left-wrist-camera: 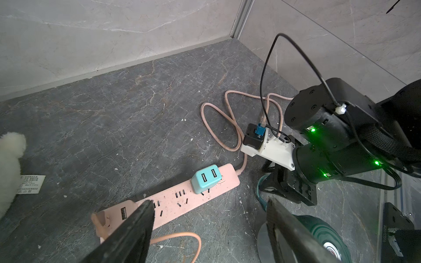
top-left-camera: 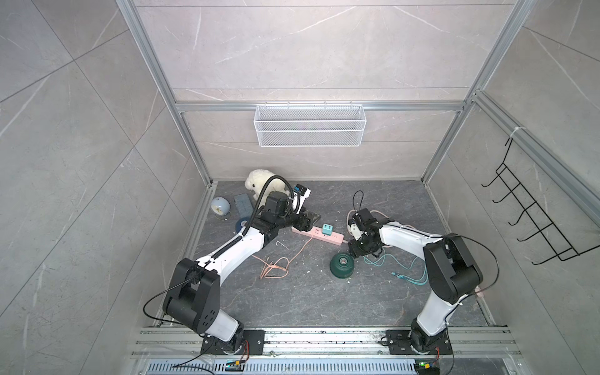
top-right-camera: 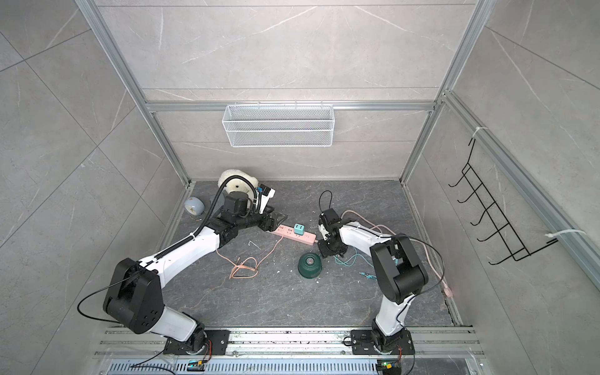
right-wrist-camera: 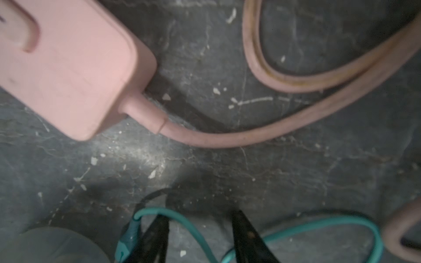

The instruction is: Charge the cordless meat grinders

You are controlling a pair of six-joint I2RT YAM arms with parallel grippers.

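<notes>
A green grinder base (top-left-camera: 342,264) stands on the table with a teal cable (right-wrist-camera: 188,228) near it. Behind it lies a pink power strip (left-wrist-camera: 173,201) carrying a cyan two-port adapter (left-wrist-camera: 206,177). My left gripper hangs open above the strip's left part, nothing between its fingers. My right gripper is low beside the strip's cable end, right of the grinder, its fingers apart around or over the teal cable; whether the cable is between them is unclear.
A white plush toy (top-left-camera: 262,181), a blue ball (top-left-camera: 220,205) and a grey slab (top-left-camera: 243,205) sit at the back left. Pink cord loops lie right of the strip. The table's front middle is clear.
</notes>
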